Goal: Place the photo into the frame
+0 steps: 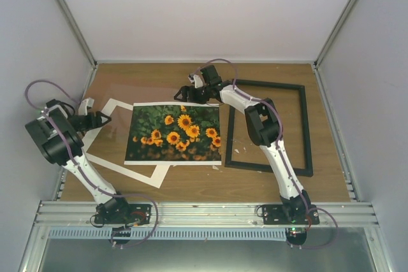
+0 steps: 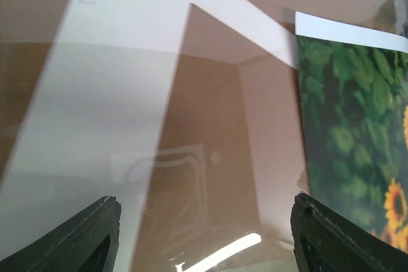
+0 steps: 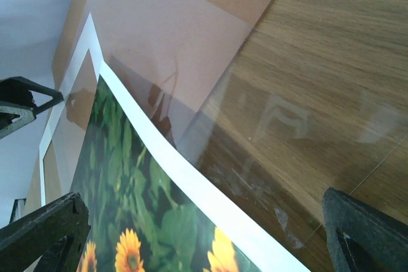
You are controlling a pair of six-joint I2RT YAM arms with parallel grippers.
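Observation:
The sunflower photo, with its white border, lies flat over part of the white mat in the middle left of the table. Right of it is the dark empty frame. My right gripper is at the photo's far edge, its fingers apart; the photo's white edge crosses the right wrist view between them. Whether they touch the photo cannot be made out. Over the mat's left side, my left gripper has its fingers apart, with nothing visible between them.
A brownish sheet lies under the mat and photo, its glossy surface catching reflections. Small pale scraps show inside the frame. Bare wood is free along the front. Walls enclose the table at left, right and back.

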